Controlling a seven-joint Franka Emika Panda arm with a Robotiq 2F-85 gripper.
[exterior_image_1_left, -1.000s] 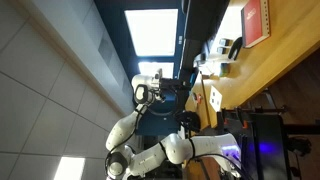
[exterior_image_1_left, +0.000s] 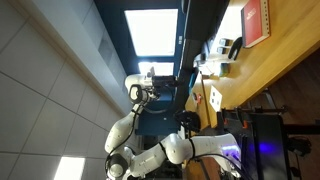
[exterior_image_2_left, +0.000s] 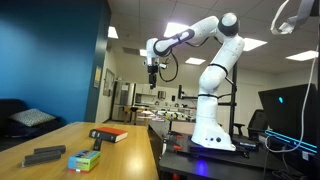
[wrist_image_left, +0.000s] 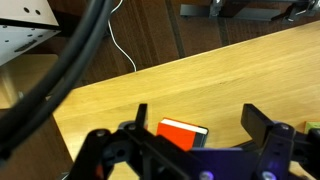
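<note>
High above the wooden table (exterior_image_2_left: 145, 160), my gripper (exterior_image_2_left: 153, 78) hangs in the air in the second exterior view. From the wrist view, the two dark fingers of my gripper stand wide apart, open with nothing between them. Below lies a red book (wrist_image_left: 181, 132) with a dark edge, partly hidden by the gripper's body. That red book (exterior_image_2_left: 118, 127) rests on the table's far part, beside a black object (exterior_image_2_left: 106, 135). A small multicoloured box (exterior_image_2_left: 84, 160) sits near the front of the table. Its colours may be what shows at the wrist view's right edge.
Dark block-like objects (exterior_image_2_left: 43, 155) lie left of the multicoloured box. A dark sofa (exterior_image_2_left: 24, 119) stands beyond the table's left side. The right part of the table is bare. A black stand with a monitor (exterior_image_2_left: 290, 112) is to the right of the arm's base.
</note>
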